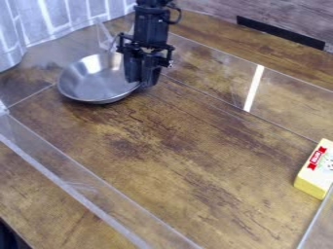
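Note:
A metal pan or shallow bowl (92, 82) rests on the wooden table toward the upper left. My black gripper (143, 74) hangs from the top of the view over the pan's right rim, with its fingers low beside that rim. Whether anything is between the fingers cannot be told at this size.
A yellow box with a red label (314, 171) lies at the right edge. A white strip (255, 88) of glare shows on the clear panel right of the pan. The middle and front of the wooden surface (169, 175) are clear. A pale ribbed object (53, 15) stands at the back left.

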